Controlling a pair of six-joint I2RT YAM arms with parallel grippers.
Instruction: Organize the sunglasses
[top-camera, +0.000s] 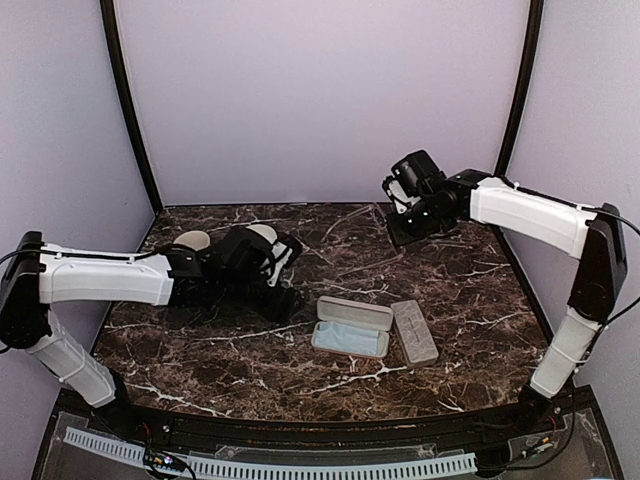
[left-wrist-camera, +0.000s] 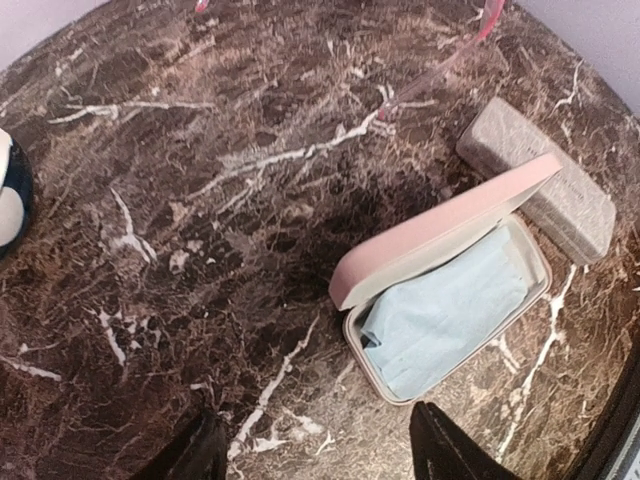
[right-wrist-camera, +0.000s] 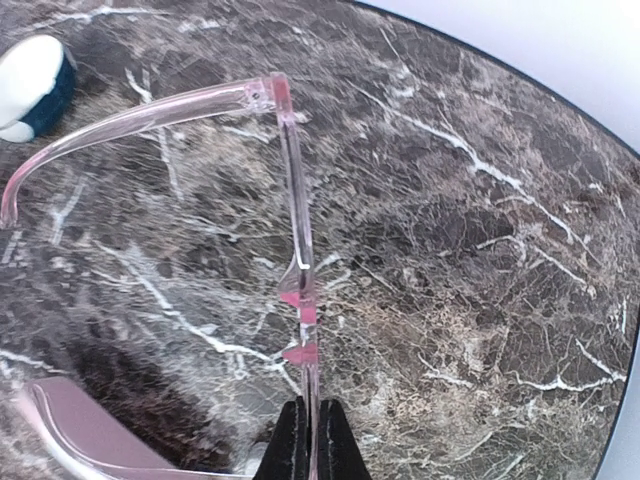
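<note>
My right gripper is shut on pink clear sunglasses, held raised over the back right of the table; one temple reaches out to the left. Below and to the left of them, as seen from above, sits an open pink glasses case with a light blue cloth inside and its lid standing up. My left gripper hangs open left of the case, nothing between its fingers.
A speckled grey case lies just right of the pink one. White round dishes stand at the back left, partly behind the left arm. The front of the table is clear.
</note>
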